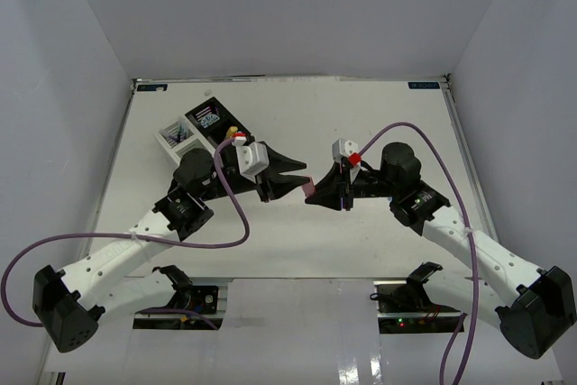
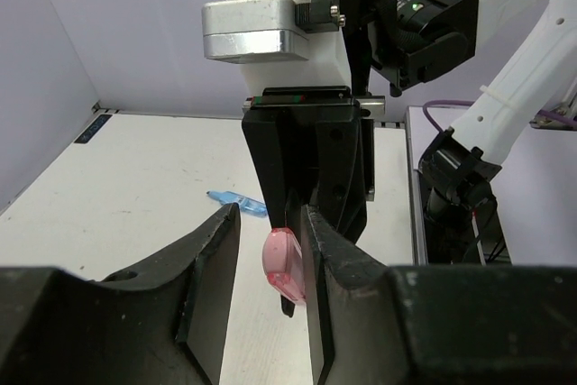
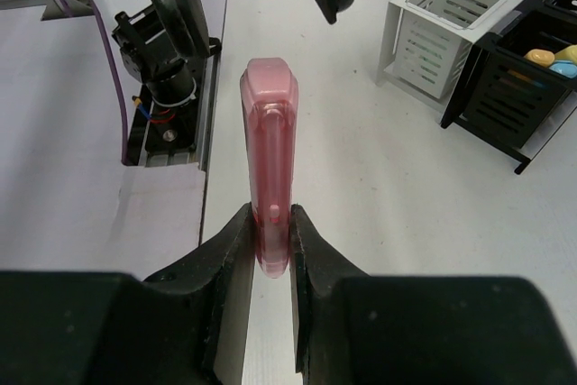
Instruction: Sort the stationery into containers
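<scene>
A pink stationery piece (image 3: 270, 151) stands upright, held by my right gripper, which is shut on it. In the left wrist view the pink piece (image 2: 281, 263) shows between and beyond the fingers of my left gripper, which is part open and, in the right wrist view, hangs apart from the piece. A blue item (image 2: 242, 201) lies on the table. The white container (image 3: 424, 51) and black container (image 3: 500, 96), holding yellow and blue items, stand at the upper left of the top view.
The white table (image 1: 297, 114) is otherwise clear across the back and along the front middle. The two arms face each other closely over its middle. Grey walls surround the workspace.
</scene>
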